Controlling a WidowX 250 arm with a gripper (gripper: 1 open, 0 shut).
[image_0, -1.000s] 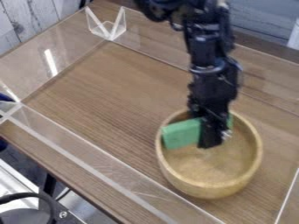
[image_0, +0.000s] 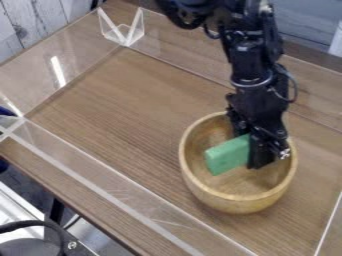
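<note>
My black arm reaches down from the top centre, with the gripper (image_0: 251, 143) low over the right part of a tan round bowl (image_0: 238, 198). The gripper is shut on a green block (image_0: 227, 153), which is tilted inside the bowl. The fingertips are partly hidden by the block and dark gripper body.
The wooden table (image_0: 107, 110) is clear to the left of the bowl. A clear V-shaped plastic piece (image_0: 122, 28) stands at the back left. Black cables (image_0: 34, 232) lie at the bottom left, off the table's edge.
The gripper and green block have moved to the right within the bowl since about a second ago. The bowl sits slightly further back in view.
</note>
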